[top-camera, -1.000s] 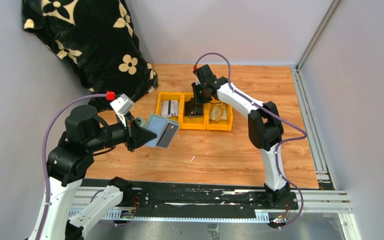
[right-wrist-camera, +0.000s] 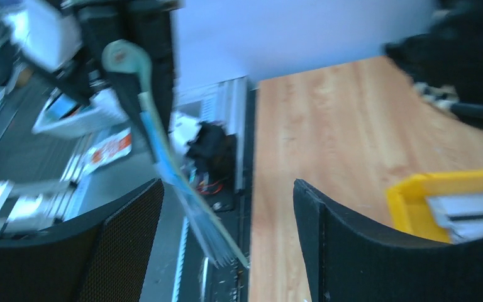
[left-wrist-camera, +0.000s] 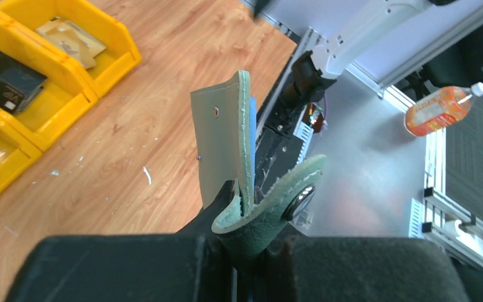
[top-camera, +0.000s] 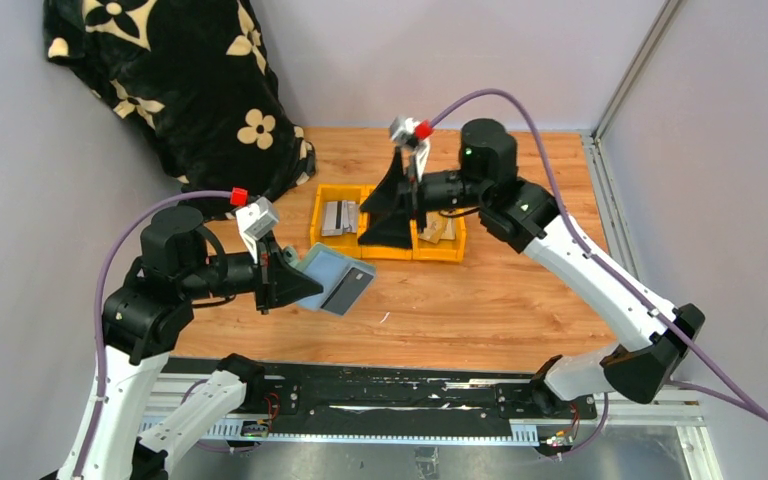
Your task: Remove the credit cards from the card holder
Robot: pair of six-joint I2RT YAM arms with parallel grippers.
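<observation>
A pale green card holder (left-wrist-camera: 217, 132) hangs above the table, opened out, with my left gripper shut on its lower part. Its inner side, in the top view, shows light blue with a dark grey card (top-camera: 347, 290) in it. In the right wrist view the card holder (right-wrist-camera: 185, 182) appears edge-on and blurred. My right gripper (top-camera: 397, 205) is open, raised in front of the yellow bins, up and right of the holder. Nothing lies between its fingers. Black cards (left-wrist-camera: 6, 78) lie in the middle bin, which my right gripper hides in the top view.
Joined yellow bins (top-camera: 336, 245) stand at the table's back, holding light cards (top-camera: 340, 217) on the left and tan cards (top-camera: 438, 230) on the right. A dark patterned cushion (top-camera: 190, 90) fills the back left. The table's right side is bare.
My right gripper has left the middle bin, rising and coming forward towards the camera, and it now covers that bin. My left gripper and the holder have shifted slightly right and forward.
</observation>
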